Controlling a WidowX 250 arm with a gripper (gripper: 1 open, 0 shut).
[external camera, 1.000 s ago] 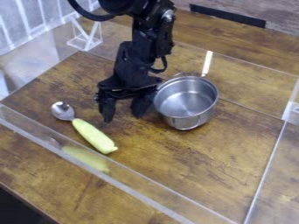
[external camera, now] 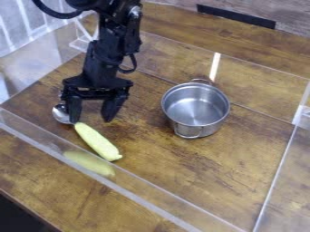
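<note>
My black gripper point(external camera: 92, 103) is low over the left part of the wooden table, its open fingers on either side near a metal spoon point(external camera: 61, 114) and the upper end of a pale yellow corn-like object point(external camera: 97, 141). Whether it touches either is unclear. A steel pot point(external camera: 197, 110) stands to the right, apart from the gripper.
A clear plastic edge point(external camera: 145, 190) runs diagonally across the front left. A thin white stick point(external camera: 215, 66) lies behind the pot. The right side of the wooden table point(external camera: 260, 145) is mostly clear.
My gripper has moved left, away from the pot and toward the spoon and yellow object. The pot, spoon and yellow object look nearly unmoved.
</note>
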